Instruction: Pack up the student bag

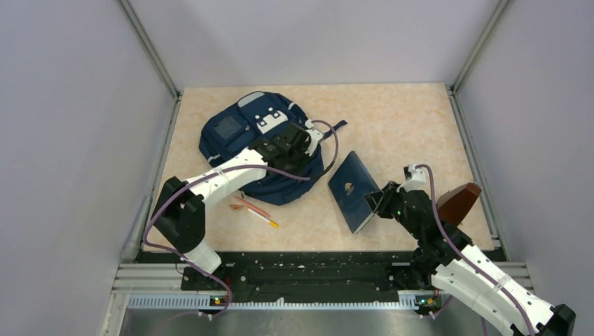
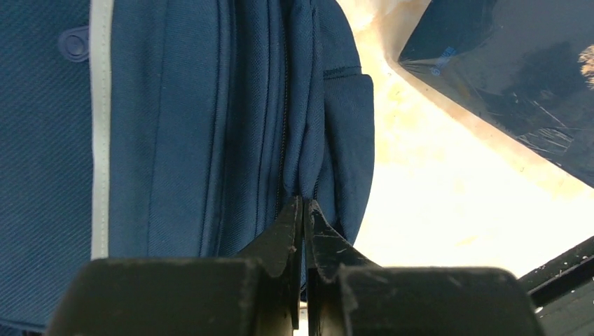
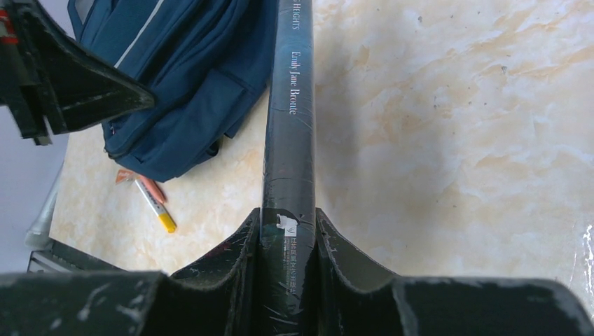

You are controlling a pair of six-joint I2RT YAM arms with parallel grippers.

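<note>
The dark blue backpack (image 1: 235,129) lies flat at the back left of the table. My left gripper is over the bag's near right side, its fingertips close together at a fold of cloth along the zipper. Whether that fold is pinched between them, I cannot tell. A dark blue book (image 1: 348,187), tilted on edge, is held by my right gripper, shut on its spine. White lettering runs along the spine (image 3: 288,140). Near the bag's front edge lie a yellow-ended marker (image 1: 265,218) and a pinkish stick (image 1: 252,206).
A brown object (image 1: 457,203) stands at the right edge, partly behind my right arm. A small orange-brown piece (image 1: 236,207) lies beside the marker. The back right of the table (image 1: 399,115) is bare.
</note>
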